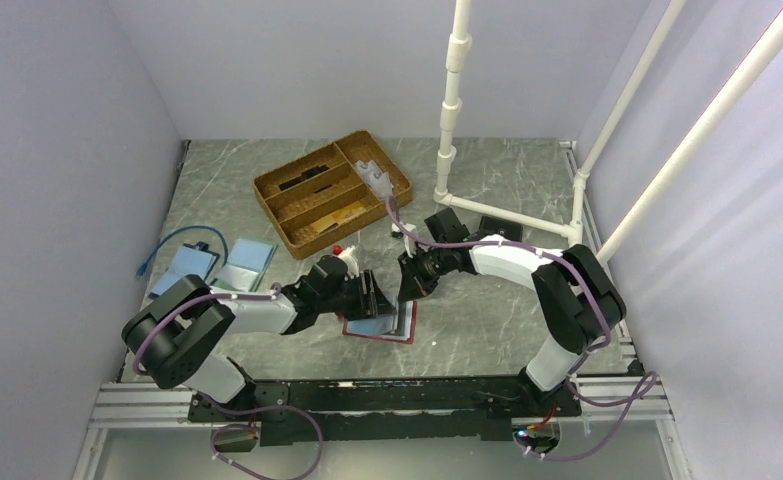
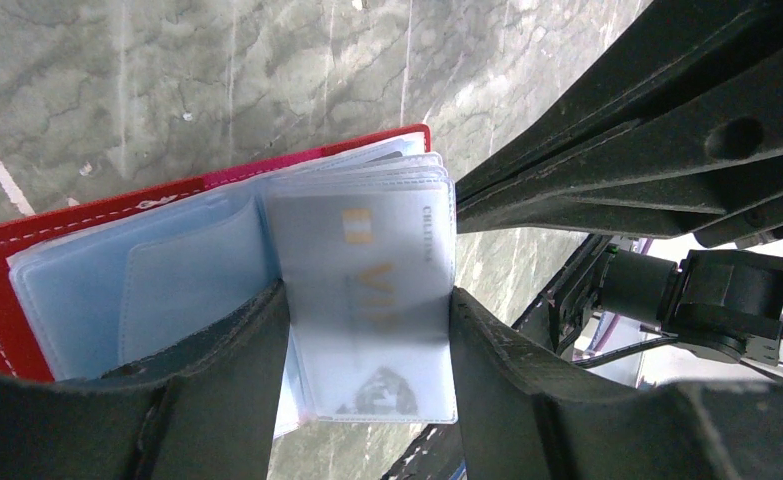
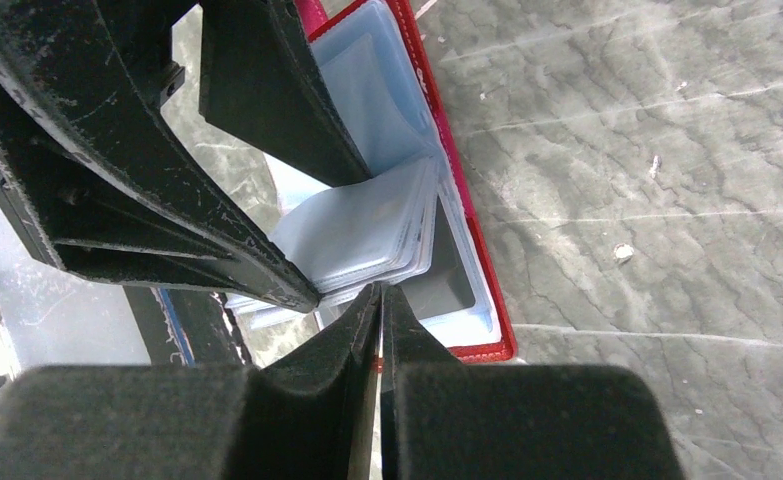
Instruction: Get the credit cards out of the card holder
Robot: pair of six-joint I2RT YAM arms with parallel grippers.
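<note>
The red-edged card holder (image 1: 405, 330) lies open on the table under both grippers, its pale blue sleeves (image 3: 367, 90) showing. My left gripper has its fingers either side of a stack of sleeves with a white card (image 2: 362, 260) marked with faded lettering; it looks closed on that stack. My right gripper is shut, nothing visible between its fingers, its tips at the edge of the stack beside the left fingers. A dark slot shows under the raised sleeves in the right wrist view.
A wicker tray (image 1: 317, 222) with compartments stands behind. Blue open holders (image 1: 247, 258) lie at the left. White pipe framing (image 1: 507, 215) and a black object stand at the back right. The table's front right is clear.
</note>
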